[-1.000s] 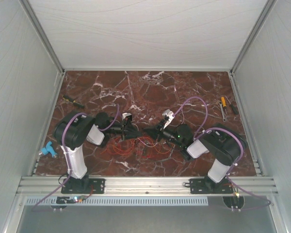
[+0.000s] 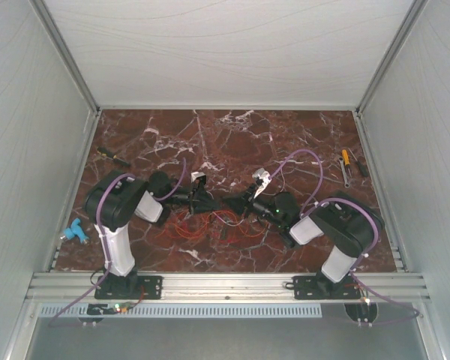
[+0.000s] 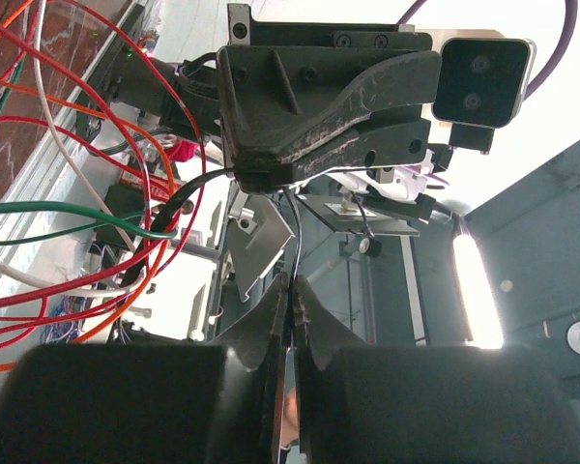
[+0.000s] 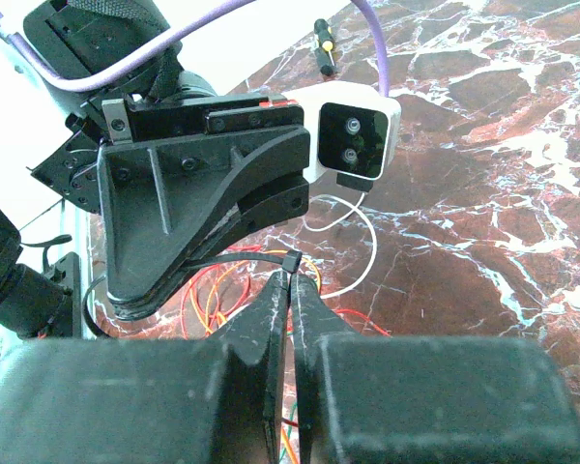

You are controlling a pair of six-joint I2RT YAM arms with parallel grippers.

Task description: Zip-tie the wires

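Note:
A black zip tie [image 3: 186, 191] curves around a bundle of red, orange, white and green wires [image 3: 150, 232] in the left wrist view. Its thin tail runs between the fingertips of my left gripper, which is shut on it. In the right wrist view, the zip tie's small square head [image 4: 291, 261] sits at the tips of my right gripper, shut on the tie there. From the head, the band stretches across to the left gripper. Both grippers face each other closely above the wires [image 2: 210, 223] in the top view. How tight the loop is, I cannot tell.
A blue tool [image 2: 74, 231] lies at far left, a screwdriver [image 2: 114, 157] behind the left arm. At the right are a yellow-handled screwdriver [image 2: 346, 157] and a wrench [image 2: 344, 174]. The back middle of the marbled table [image 2: 232, 135] is clear.
My left gripper has shifted very slightly right. The right arm looks unmoved, and the wires lie nearly as before.

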